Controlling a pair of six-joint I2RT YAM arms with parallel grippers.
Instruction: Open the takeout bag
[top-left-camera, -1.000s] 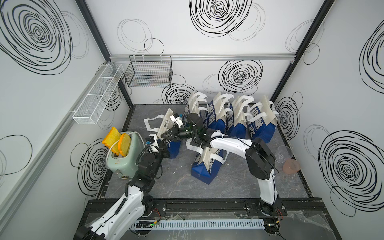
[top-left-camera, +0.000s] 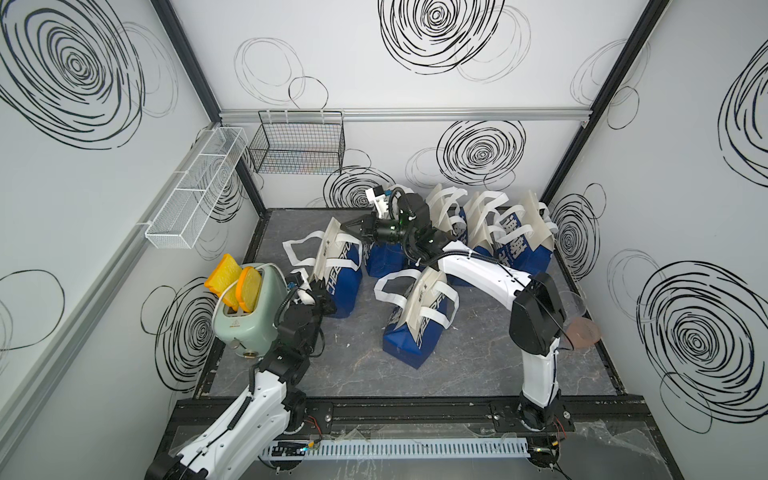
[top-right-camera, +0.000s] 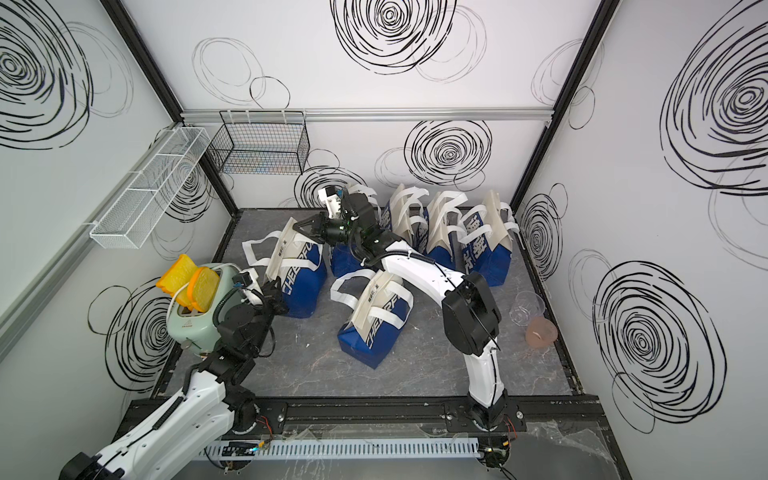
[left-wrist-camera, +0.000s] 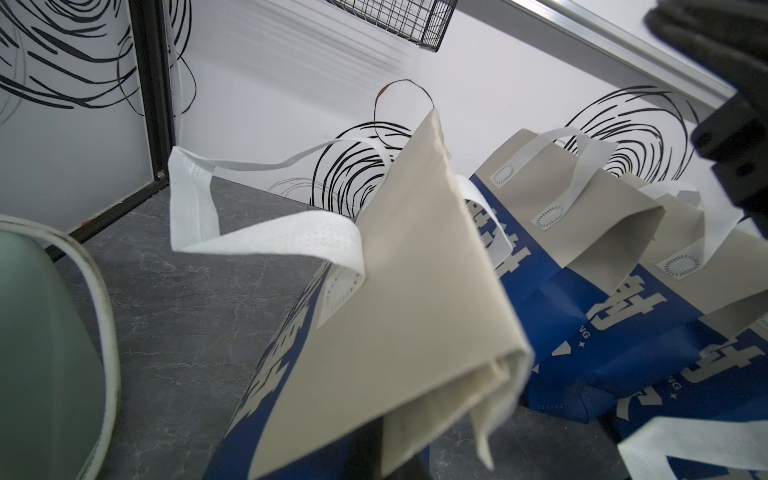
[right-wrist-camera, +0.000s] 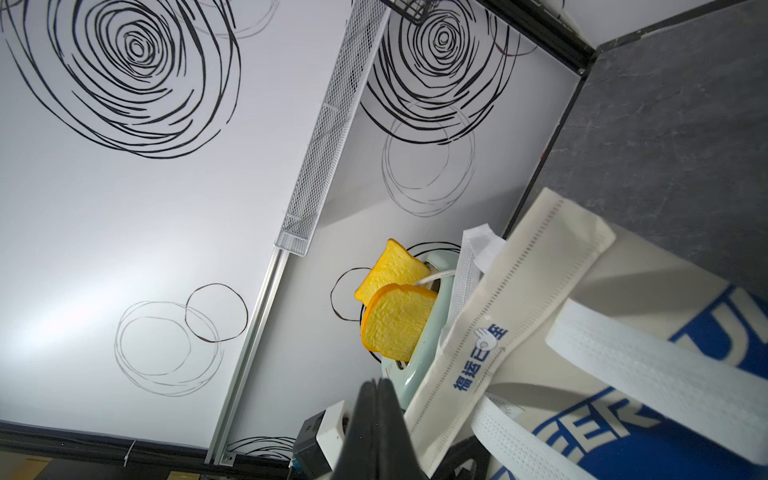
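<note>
The takeout bag (top-left-camera: 340, 276), blue below with a beige top and white handles, stands at the table's left. Its beige rim (right-wrist-camera: 496, 320) runs to the right of my right gripper, whose fingers are together with nothing between them. In the top left view, that right gripper (top-left-camera: 345, 227) is by the bag's far upper edge. My left gripper is low at the near side, shut on a thin beige flap; its fingers are mostly hidden by the bag. Toward the left wrist camera, the bag's near side edge is folded, with a narrow gap.
A green toaster (top-left-camera: 256, 320) with yellow bread (top-left-camera: 240, 288) stands close left of the left arm. Another bag (top-left-camera: 416, 320) stands at front centre, and several more (top-left-camera: 524, 240) line the back. Clear grey table (top-left-camera: 480, 360) lies front right.
My right gripper has let go of the bag's beige rim and moved up and back, away from the left gripper.
</note>
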